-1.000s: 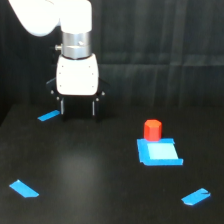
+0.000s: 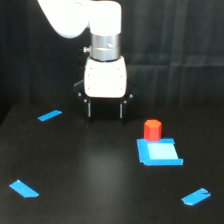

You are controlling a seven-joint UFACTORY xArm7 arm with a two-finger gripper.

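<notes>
My gripper [image 2: 105, 112] hangs from the white arm above the back of the dark table. Its two thin dark fingers stand wide apart, with nothing between them. To its right and nearer the camera, a red block [image 2: 152, 130] stands at the back edge of a square [image 2: 173, 162] outlined in blue tape with a pale middle. The gripper is clear of the block.
Strips of blue tape mark the table: a back left strip [image 2: 49, 115], a front left strip [image 2: 24, 188] and a front right strip [image 2: 196, 197]. A dark curtain [image 2: 175, 60] closes off the back. The middle and front of the table are bare.
The arm and its gripper have moved to the right, closer to the red block. The fingers remain apart. The block and the taped square have not moved.
</notes>
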